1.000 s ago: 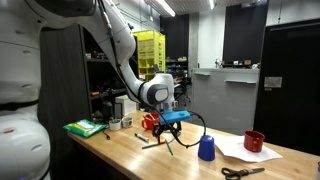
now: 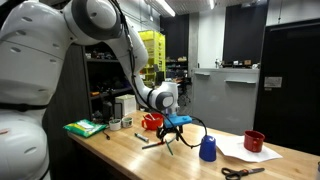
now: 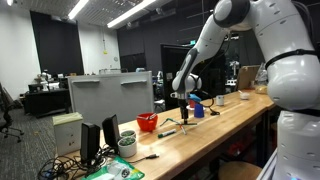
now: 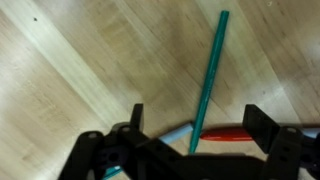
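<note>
Open and pointing down, my gripper hangs over the wooden table, with nothing between its fingers. In the wrist view a thin dark green stick [image 4: 210, 80] runs from the upper right down into the gap between the fingertips. It crosses a red-and-blue pen-like item [image 4: 225, 133] that lies on the table below the gripper. A teal piece [image 4: 112, 172] shows partly at the bottom edge, mostly hidden by a finger. From exterior view 1 my gripper [image 2: 170, 126] appears above these small items.
A red pot [image 2: 152, 121] stands behind the gripper. Off to the right are a blue cup [image 2: 208, 148], scissors [image 2: 242, 173], white paper [image 2: 245, 149] and a red mug [image 2: 254, 141]. A green packet [image 2: 85, 128] lies far left. Bare table lies in front.
The upper arm has shifted slightly in exterior view 1, while the gripper has moved lower and a little to the right over the small items. Objects on the table have not visibly moved.
</note>
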